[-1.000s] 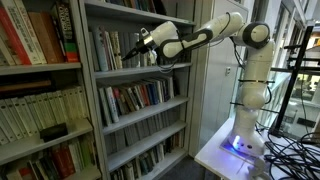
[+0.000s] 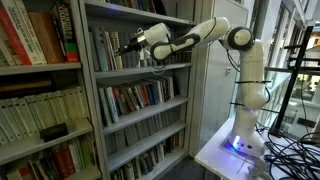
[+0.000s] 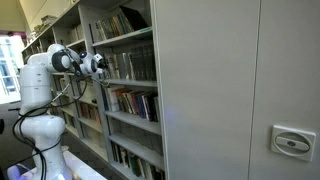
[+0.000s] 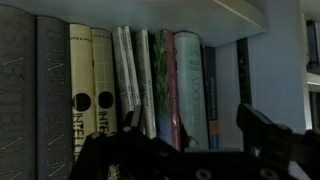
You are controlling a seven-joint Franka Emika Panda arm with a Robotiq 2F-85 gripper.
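Observation:
My gripper (image 2: 122,48) reaches in front of an upper shelf of the grey bookcase in exterior view 1. In exterior view 2 the gripper (image 3: 100,70) is small against the same shelves. Seen from the wrist, the gripper stands open, its dark fingers apart and nothing held between them. Beyond it is a row of upright books: a pale grey-green book (image 4: 191,88), a red-and-green spine (image 4: 166,85), thin white spines (image 4: 144,80), two cream books (image 4: 93,85) and dark volumes (image 4: 52,95). A thin dark book (image 4: 210,95) stands at the row's right end.
A shelf board (image 4: 190,14) runs just above the books. The bookcase's side panel (image 4: 285,70) bounds the row at right. More filled shelves (image 2: 145,130) lie below, and a white table (image 2: 222,155) stands near the arm's base.
The arm's outer part and wrist have shifted slightly to the left in exterior view 1, with the gripper still in front of the same shelf. The books look unmoved.

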